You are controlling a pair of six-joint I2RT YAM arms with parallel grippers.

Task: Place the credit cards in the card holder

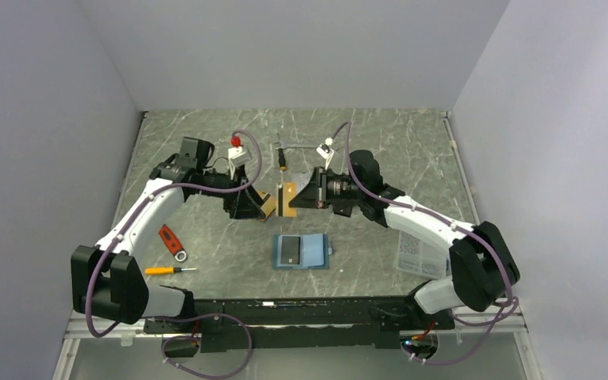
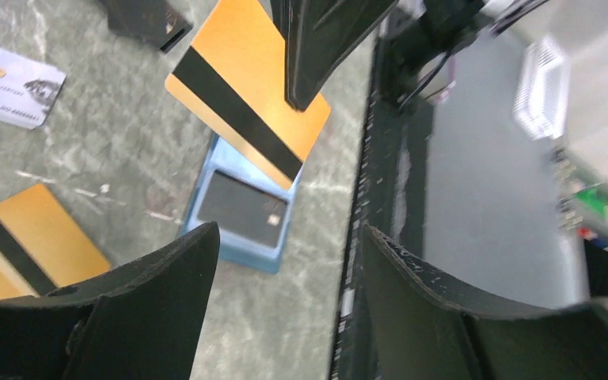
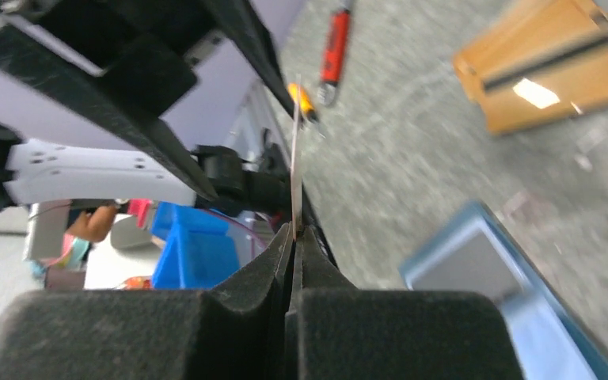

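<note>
My right gripper [image 1: 299, 201] is shut on a gold card [image 1: 289, 196] with a black stripe, held up above the table. In the left wrist view the gold card [image 2: 247, 83] hangs tilted from the right fingers [image 2: 305, 59]. My left gripper stands open, its fingers apart and clear of the card. Below lies the blue card holder [image 1: 328, 240], spread flat, a dark card [image 1: 290, 249] in its left side. Other gold cards [image 2: 43, 245] rest on the table under the left gripper. A silver VIP card [image 2: 12, 83] and black cards [image 2: 154, 24] lie farther right.
A red-handled wrench [image 1: 171, 240] and a yellow screwdriver [image 1: 162, 271] lie at the left. Another screwdriver [image 1: 282, 158] is at the back. A clear box [image 1: 421, 255] sits at the right. Bare table surrounds the holder.
</note>
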